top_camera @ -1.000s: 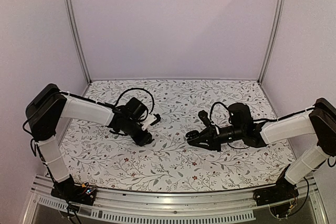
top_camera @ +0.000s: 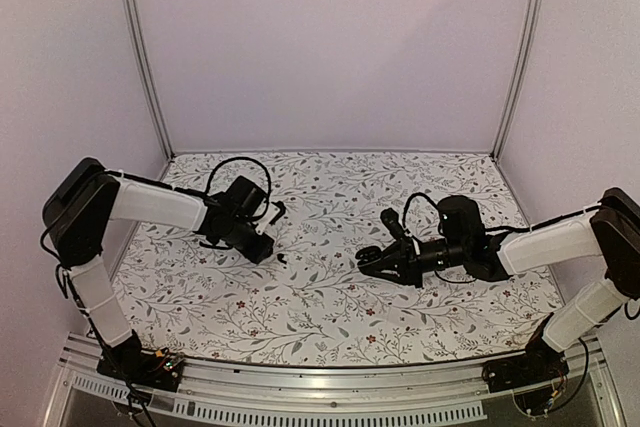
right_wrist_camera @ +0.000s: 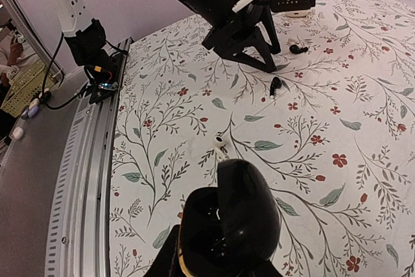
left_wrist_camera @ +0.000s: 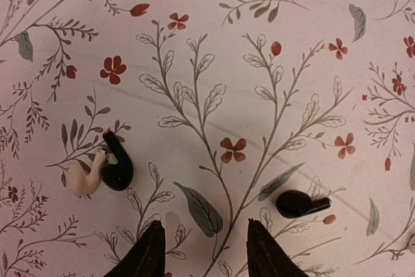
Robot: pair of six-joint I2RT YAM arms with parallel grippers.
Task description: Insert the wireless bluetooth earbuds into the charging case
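My right gripper (top_camera: 372,267) is shut on the black charging case (right_wrist_camera: 249,215), whose lid stands raised. The inside is too dark to make out the slots. Bare table shows between the parted fingers of my left gripper, which is open above the table. One black earbud (left_wrist_camera: 295,204) lies alone to the right of those fingers. A second black earbud (left_wrist_camera: 118,168) lies farther left, against a white earbud (left_wrist_camera: 83,177). In the right wrist view another white earbud (right_wrist_camera: 220,144) rests on the table beyond the case.
The flower-patterned tabletop (top_camera: 330,317) is clear toward the back, with a few small earbuds between the arms. A metal rail (top_camera: 330,382) runs along the front edge, and pale walls stand on the sides and back.
My left gripper has moved leftward and a little back in the top view, uncovering a black earbud to its right. The right arm and case have hardly moved.
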